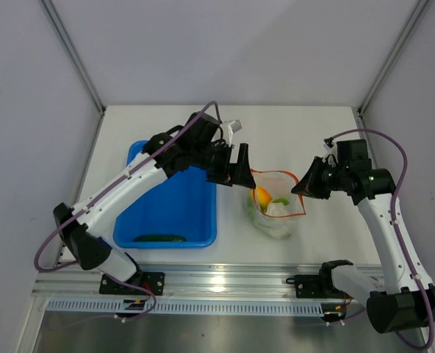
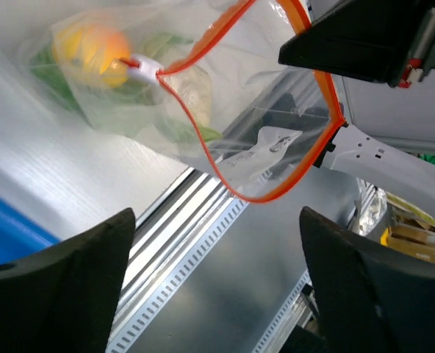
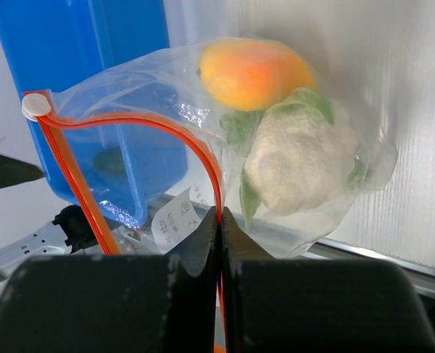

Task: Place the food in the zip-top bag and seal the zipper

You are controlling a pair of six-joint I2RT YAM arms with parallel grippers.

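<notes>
The clear bag [image 1: 272, 224] stands with its red-orange zipper [image 3: 173, 125] spread open. Inside are a mango [image 3: 254, 73], a cauliflower [image 3: 298, 165] and green leaves. My right gripper [image 1: 300, 190] is shut on the bag's zipper rim at the right side, the red strip running between its fingertips. My left gripper [image 1: 234, 169] hangs open above and left of the bag, nothing between its fingers; the white slider [image 2: 144, 68] shows on the rim in the left wrist view.
A blue tray [image 1: 170, 213] sits at the left with a green cucumber [image 1: 159, 237] at its near end. The table's back and right front are clear.
</notes>
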